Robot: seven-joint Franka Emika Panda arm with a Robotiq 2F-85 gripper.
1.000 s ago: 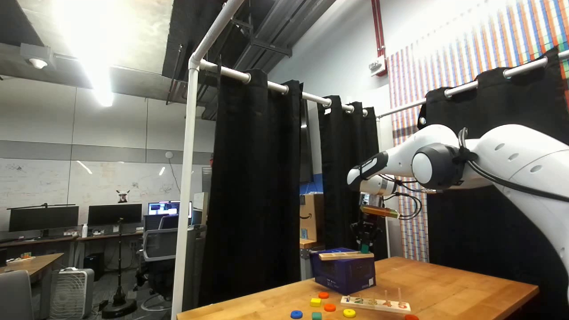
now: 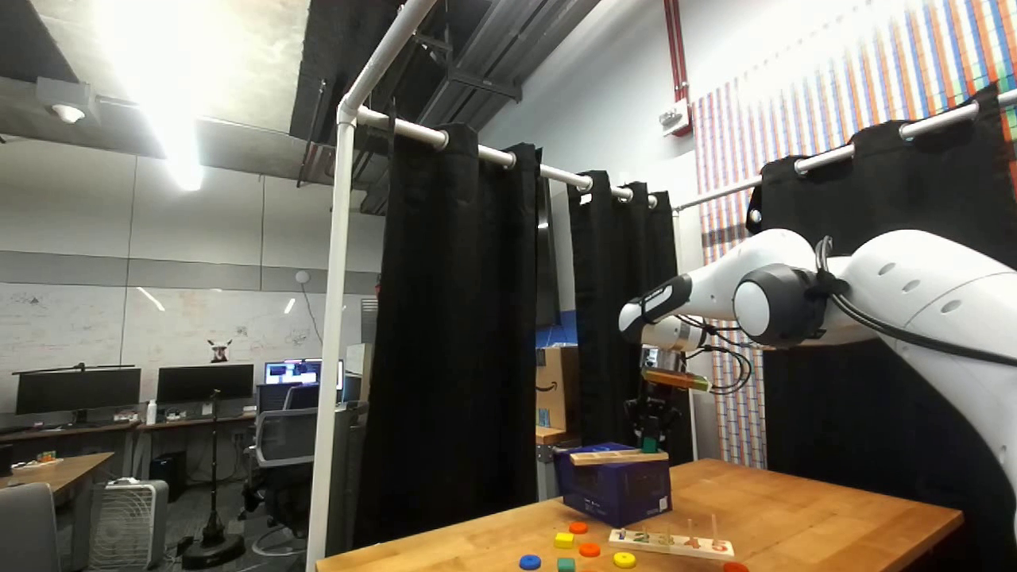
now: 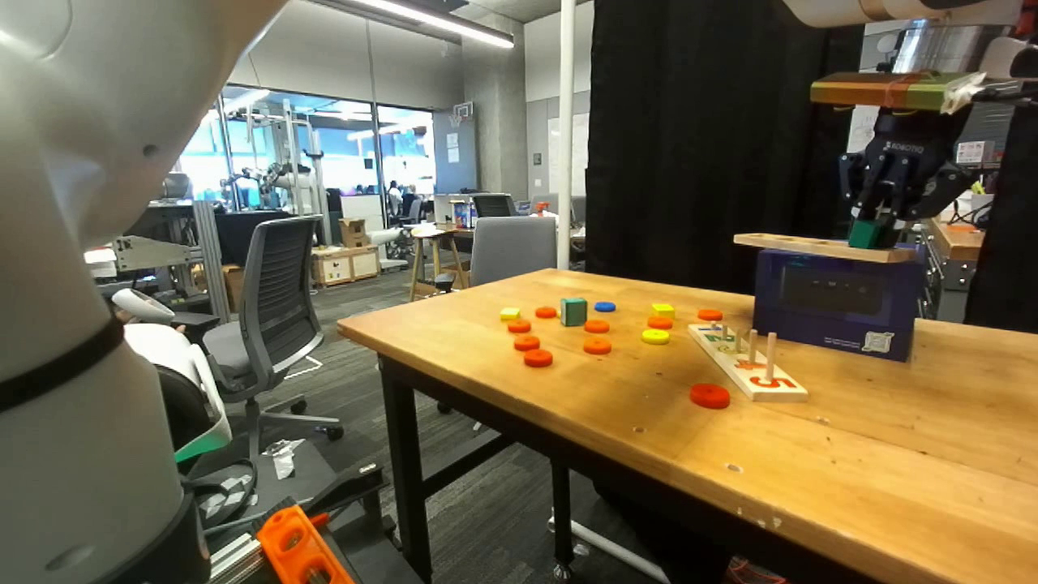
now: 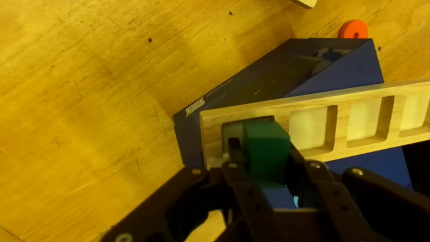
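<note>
A green block [image 4: 266, 151] is pinched between the fingers of my gripper, which is shut on it. Beneath it lies a wooden tray [image 4: 340, 145] with a row of square recesses, resting across a dark blue box [image 3: 837, 302]. In the wrist view the block overlaps the end recess, part of which shows to its left. From the side, the block [image 3: 864, 234] is at the tray's top surface near one end; whether it has entered the recess I cannot tell.
A numbered peg board [image 3: 747, 362] stands in front of the box. Several orange discs [image 3: 710, 395], a yellow disc [image 3: 654, 337], a blue disc [image 3: 604, 307], yellow cubes [image 3: 662, 311] and another green block [image 3: 574, 311] are spread over the table. Bare wood [image 4: 80, 121] lies beyond the box's end.
The arm and gripper have shifted very slightly, a touch leftward in exterior view 1, with the green block still held. Tray, box and loose pieces stay put.
</note>
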